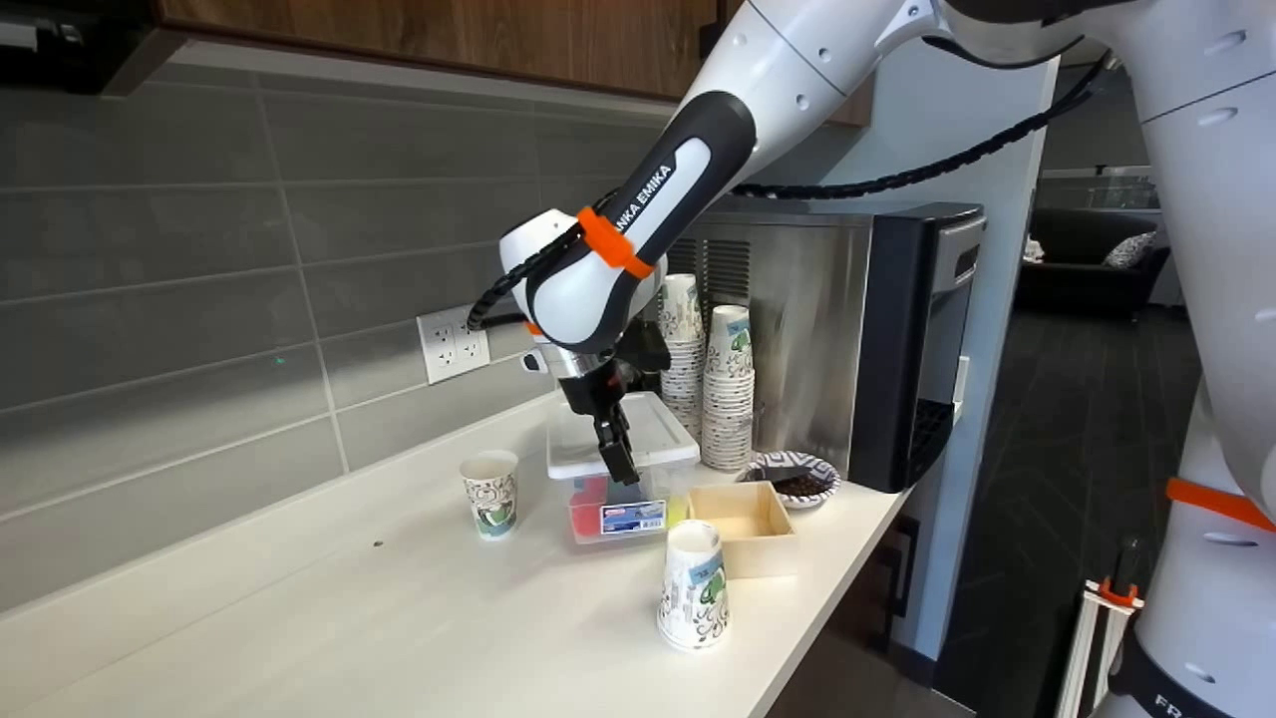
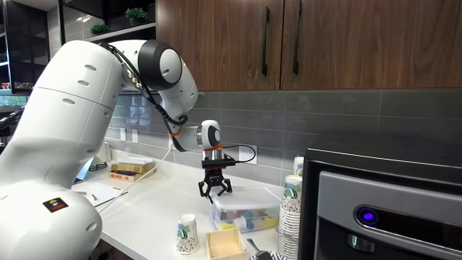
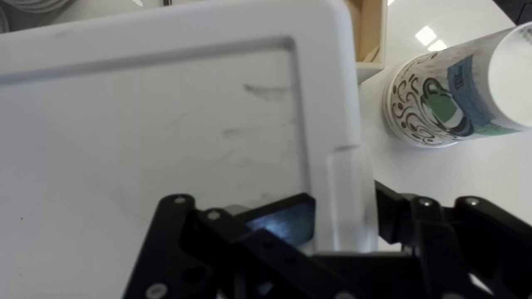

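A clear plastic box (image 2: 260, 219) of colourful items stands on the counter, its whitish lid (image 3: 199, 129) on top. My gripper is at the lid's edge, shut on that rim. In the wrist view, one finger (image 3: 286, 219) lies over the lid's top and the other (image 3: 391, 211) is just outside the edge. From the side, the gripper (image 1: 616, 455) points down at the near left part of the box. The lower ends of the fingers are partly hidden by the rim.
An upside-down paper cup and an open wooden box (image 1: 748, 544) stand close in front. A single cup (image 1: 490, 497) is at the left. Tall cup stacks (image 1: 727, 395) and a patterned bowl (image 1: 813, 473) sit behind. The left counter is otherwise clear.
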